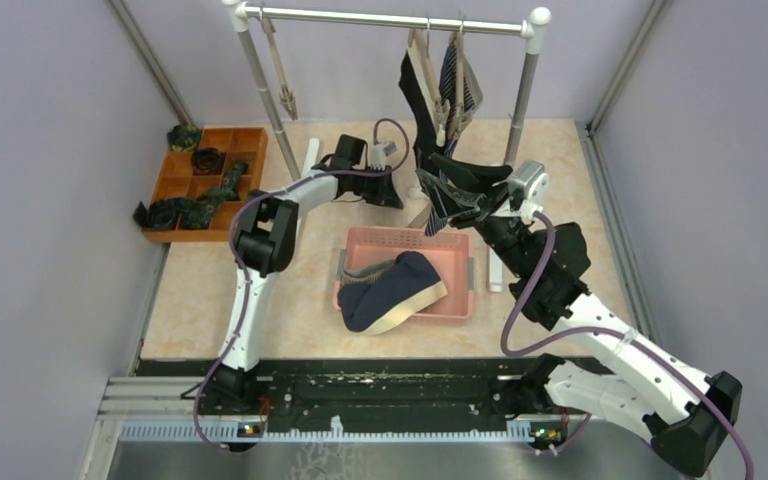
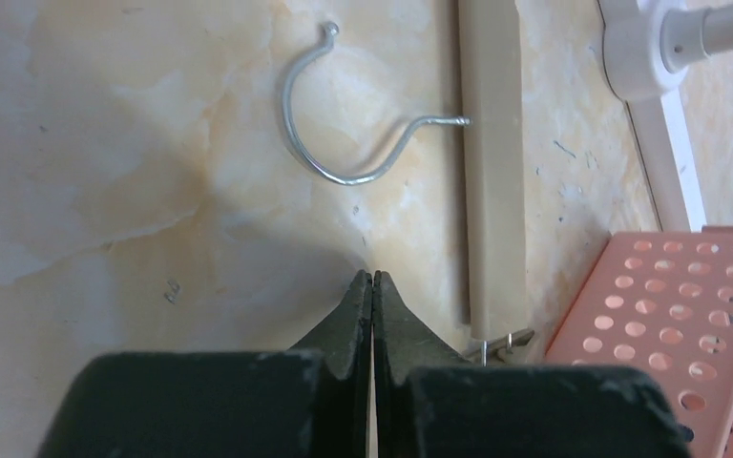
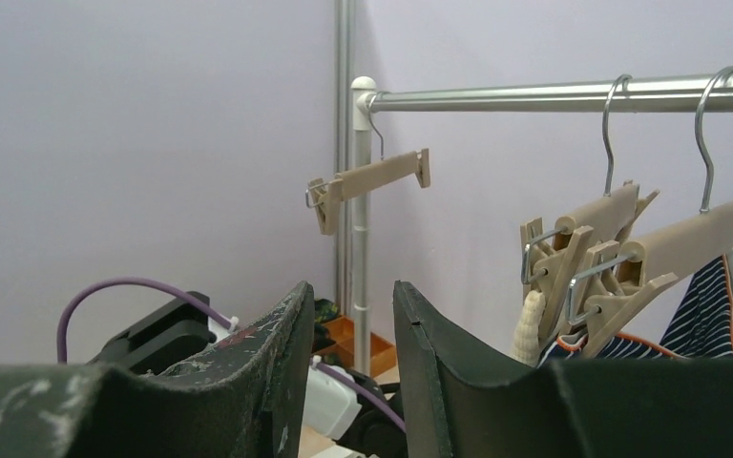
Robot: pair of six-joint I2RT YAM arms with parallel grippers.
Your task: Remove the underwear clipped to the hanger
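Observation:
In the left wrist view my left gripper is shut with nothing between its fingers. A beige hanger bar [image 2: 494,172] with a wire hook [image 2: 348,179] lies on the table to the right of those fingers. Its clip [image 2: 504,345] is partly hidden behind the right finger. In the right wrist view my right gripper stands open and empty, left of two clip hangers on the rail. One of these carries a navy striped garment [image 3: 692,307] with orange trim. Beside it hangs a dark garment [image 1: 420,100] with a beige edge.
A pink basket [image 1: 456,262] stands at the table's front, holding a navy-and-cream garment [image 1: 390,295]. An empty hanger [image 3: 380,176] hangs at the rail's far end. An orange divided tray [image 1: 176,180] is at the left. The front right table is clear.

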